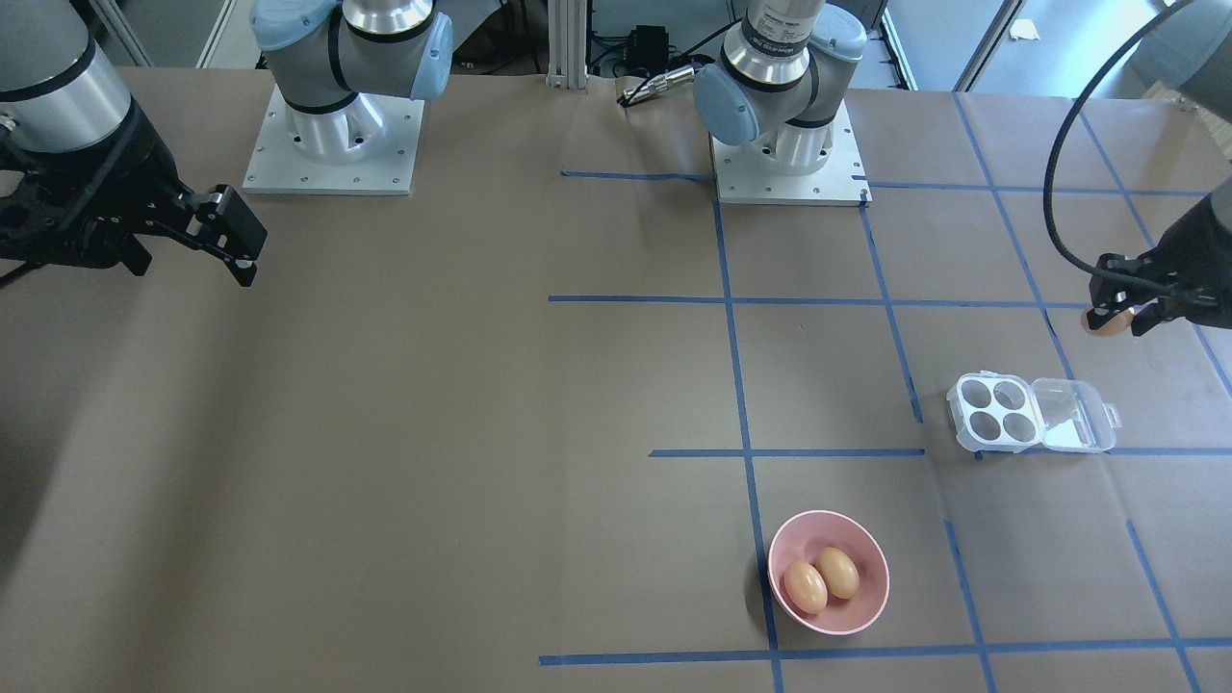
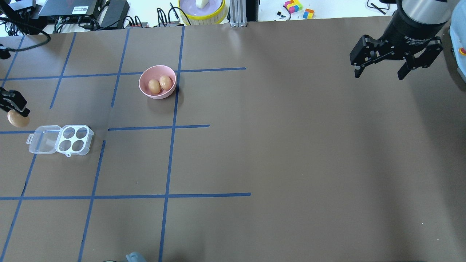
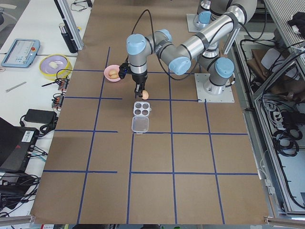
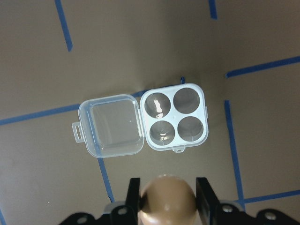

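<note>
My gripper is shut on a light brown egg (image 4: 166, 208), held in the air above and beside the clear egg carton. In the top view the egg (image 2: 18, 118) hangs at the left edge. The carton (image 4: 173, 91) lies open on the table, its lid (image 4: 112, 124) folded flat to one side; its four holes look empty. A pink bowl (image 1: 797, 537) nearer the front camera holds two eggs (image 1: 805, 587).
Other robot arms stand at the table's edges, one with a black gripper (image 2: 393, 54) at the top right of the top view. Blue tape lines grid the table, whose middle (image 2: 284, 144) is bare.
</note>
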